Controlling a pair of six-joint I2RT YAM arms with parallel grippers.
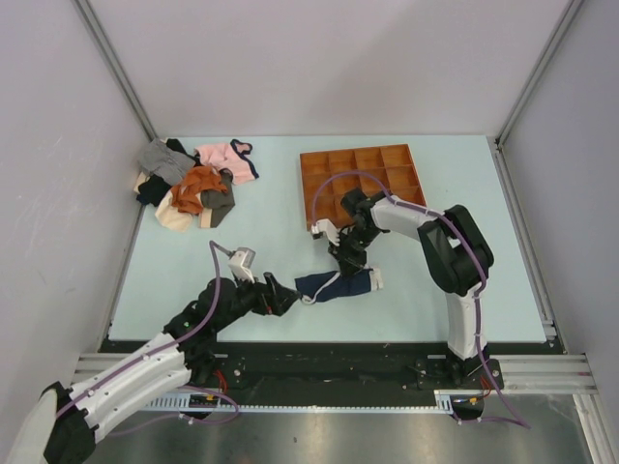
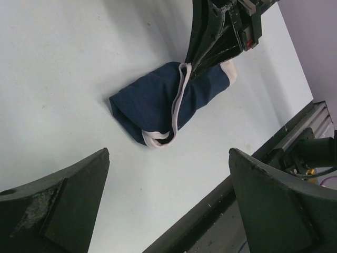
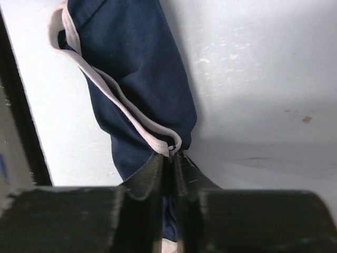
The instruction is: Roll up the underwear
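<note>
A navy pair of underwear (image 1: 319, 283) with a pale waistband lies folded into a low strip near the table's front. In the left wrist view the underwear (image 2: 150, 100) stretches diagonally, its waistband crossing the middle. My right gripper (image 1: 351, 268) is down at the cloth from the far side. Seen from the right wrist, the tips of the right gripper are drawn close together on the end of the waistband (image 3: 129, 113), with cloth bunched between them. My left gripper stands open at the left end of the underwear, its fingers (image 2: 68, 203) wide apart and empty.
A brown compartment box (image 1: 338, 164) stands at the back, behind the right gripper. Several crumpled garments (image 1: 198, 184) are heaped at the back left. The white table (image 1: 261, 213) is bare between the garments and the compartment box and on the right.
</note>
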